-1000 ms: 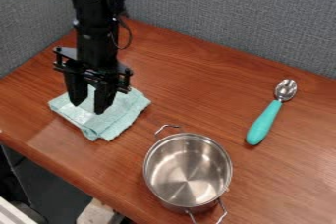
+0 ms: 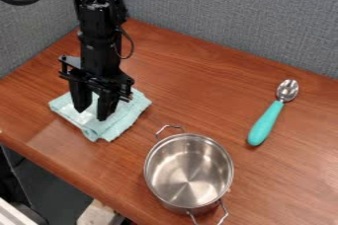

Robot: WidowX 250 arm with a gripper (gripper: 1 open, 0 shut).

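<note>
The black gripper (image 2: 93,101) hangs over a pale mint folded cloth (image 2: 119,121) at the left of the wooden table, its fingertips low at the cloth. Whether it is shut on the cloth or just resting over it is hard to tell, as the dark arm hides part of the cloth.
A steel pot (image 2: 188,172) with two wire handles stands at front centre right. A spoon with a teal handle (image 2: 264,122) lies at the right. The table (image 2: 199,81) is clear in the middle and at the back, with grey walls behind it.
</note>
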